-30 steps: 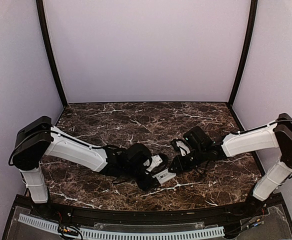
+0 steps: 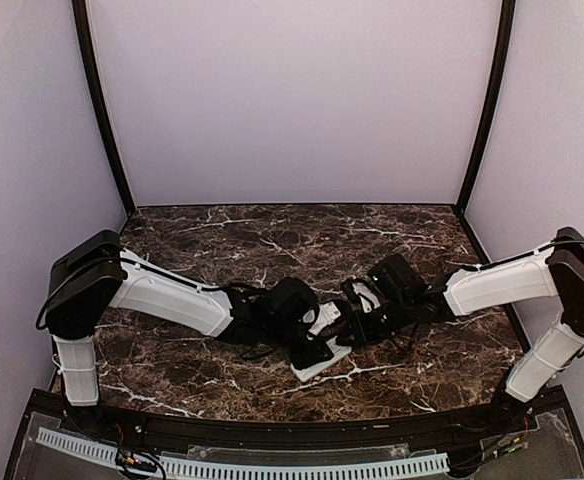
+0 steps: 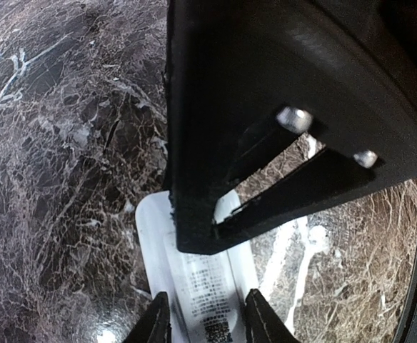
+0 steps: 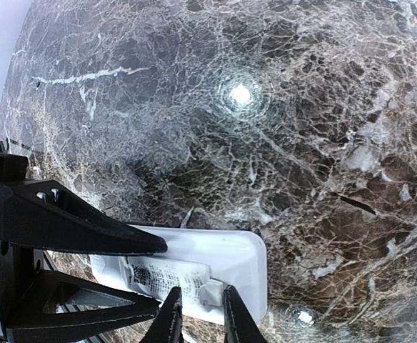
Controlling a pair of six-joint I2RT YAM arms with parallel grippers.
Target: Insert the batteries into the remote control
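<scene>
The white remote control (image 2: 309, 372) lies face down on the marble table, mostly covered by both arms in the top view. A narrower white panel with printed marks (image 3: 203, 284) runs along its back. My left gripper stands part open, its fingertips on either side of this panel. Over the remote's other end, my right gripper is also part open, its fingertips near a small white piece (image 4: 212, 291) at the panel's end. Between the right fingertips no held object shows. No loose batteries can be made out; whether any sit under the panel is hidden.
The two grippers crowd close together over the remote. Bare dark marble tabletop (image 2: 302, 235) spreads behind the arms. A black front rail (image 2: 272, 428) edges the table, and pale walls stand at the sides and back.
Since about a second ago, the left gripper has moved right and slightly up in the top view, over the remote, uncovering its near left end. My right arm is almost still.
</scene>
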